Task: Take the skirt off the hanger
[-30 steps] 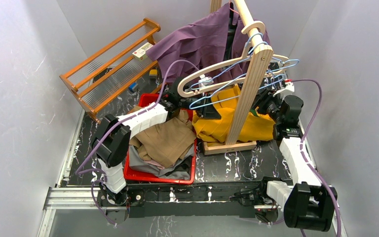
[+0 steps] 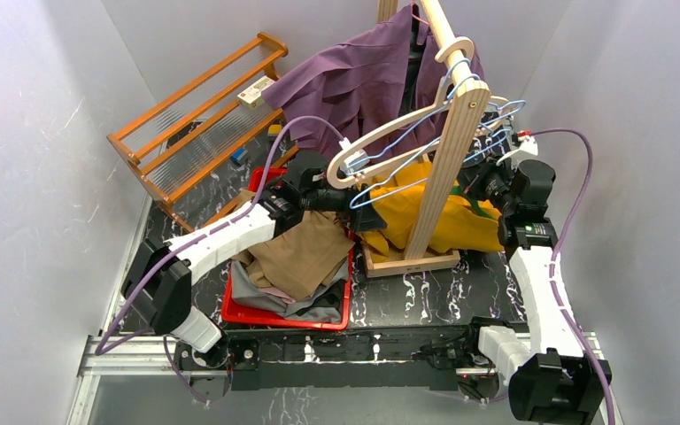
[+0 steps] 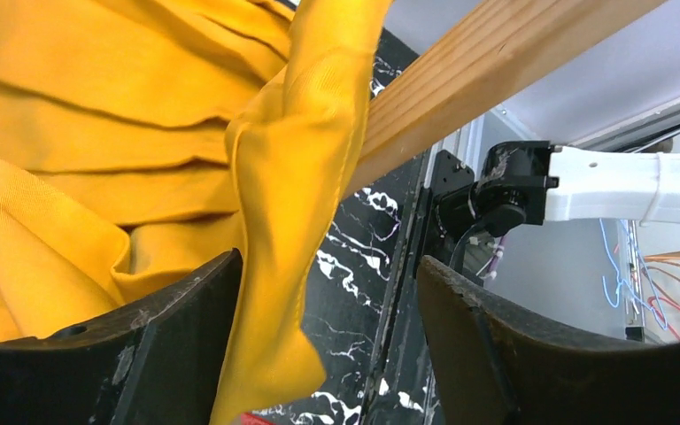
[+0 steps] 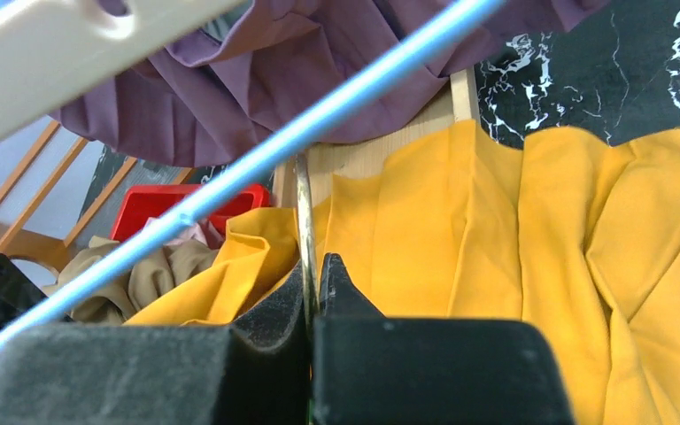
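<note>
The yellow skirt [image 2: 460,228] lies bunched under the wooden rack. My left gripper [image 2: 363,215] is open beside it. In the left wrist view, a raised fold of the skirt [image 3: 288,195] stands between the open fingers. My right gripper [image 2: 469,186] is shut; in the right wrist view a thin metal piece [image 4: 305,212] runs down into its fingertips, the skirt behind it. Blue hangers [image 2: 398,190] and wooden hangers [image 2: 376,133] hang from the rail above both grippers.
A red bin [image 2: 232,310] of crumpled garments is at front centre-left. A purple garment [image 2: 345,80] hangs behind. A wooden shelf [image 2: 168,159] stands at the back left. The rack's post [image 2: 438,177] stands between the grippers.
My left arm and gripper have moved down and slightly left in the top view. The right arm has shifted slightly right and down. The hangers have swung a little.
</note>
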